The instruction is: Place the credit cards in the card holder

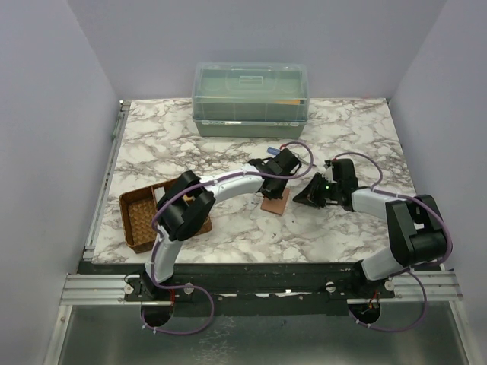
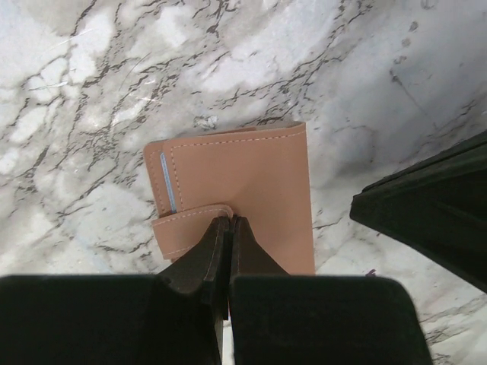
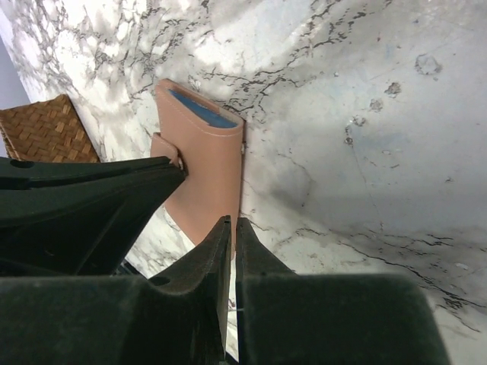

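The tan leather card holder (image 1: pixel 275 204) lies on the marble table beneath my left gripper (image 1: pixel 272 194). In the left wrist view it (image 2: pixel 270 175) shows a stitched flap and a light blue strip at its left edge; in the right wrist view a blue interior shows in its top opening. My left gripper is shut at the flap, its tips touching the holder. My right gripper stands shut to the right of the holder; no held thing shows between its fingers. A blue card-like piece (image 1: pixel 274 150) lies behind the left gripper, partly hidden.
A woven basket (image 1: pixel 137 217) sits at the front left, partly under the left arm. A lidded translucent green box (image 1: pixel 249 114) stands at the back. The table's right side beyond the right gripper is clear at back and front.
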